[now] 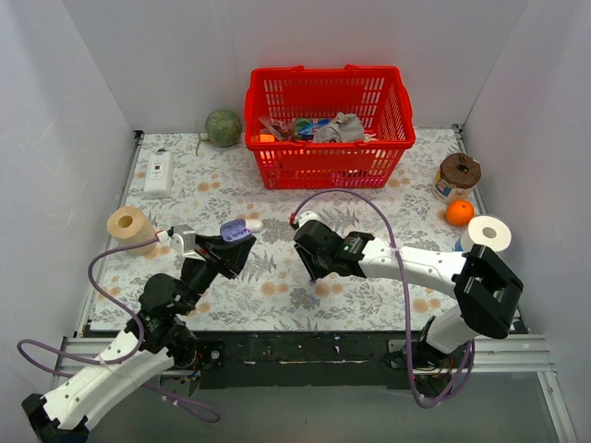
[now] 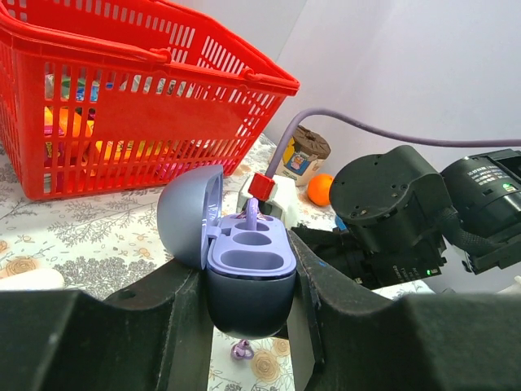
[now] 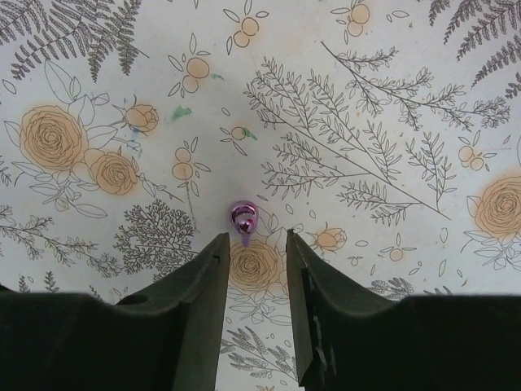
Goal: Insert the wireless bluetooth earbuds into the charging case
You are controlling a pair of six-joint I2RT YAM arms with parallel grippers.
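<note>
The open lilac earbud case (image 2: 248, 269) is gripped upright by my left gripper (image 1: 238, 254), its lid to one side; a lilac stem-like piece shows in its back slot. A small purple earbud lies on the floral table, also visible low in the left wrist view (image 2: 242, 349). My right gripper is over it, fingers parted with nothing between them, the earbud just beyond their tips. In the top view the right gripper hides the earbud.
A red basket (image 1: 329, 166) of mixed items stands at the back. A white oblong object (image 1: 254, 225) lies behind the case. A tape roll (image 1: 129, 226), white power strip (image 1: 158, 177) and melon are left; orange (image 1: 459, 211), can and white roll are right.
</note>
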